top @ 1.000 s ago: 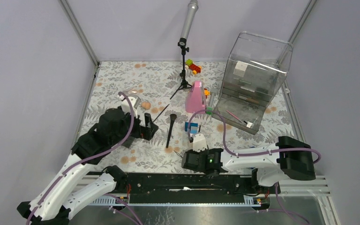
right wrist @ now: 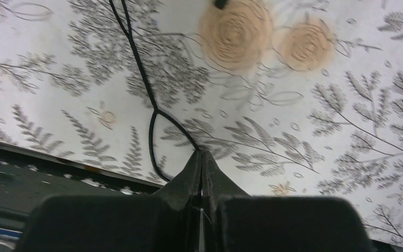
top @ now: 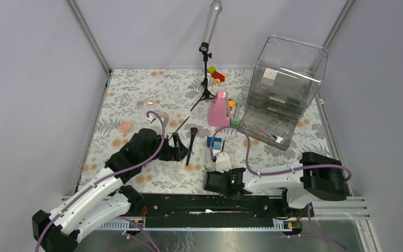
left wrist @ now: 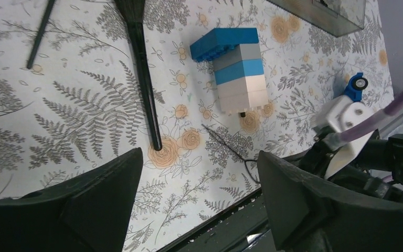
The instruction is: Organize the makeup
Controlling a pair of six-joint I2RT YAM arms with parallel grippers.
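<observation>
My left gripper [top: 181,149] hovers beside a black makeup brush [top: 192,139], its fingers apart with nothing between; in the left wrist view the brush handle [left wrist: 146,94] lies between and beyond them on the floral mat. A thinner dark stick [left wrist: 40,34] lies left of it. My right gripper is shut at the front of the mat over a thin black forked cord-like line [right wrist: 147,84]; whether any of it is pinched I cannot tell. A clear acrylic organizer [top: 266,131] at the right holds a pink pencil-like item [top: 260,127].
Stacked blue, grey and white blocks [left wrist: 241,89] lie right of the brush. A pink object [top: 219,110], small toys [top: 218,76] and a black tripod [top: 205,92] stand behind. Free mat lies at the left rear.
My left gripper has moved right and toward the front, to beside the brush.
</observation>
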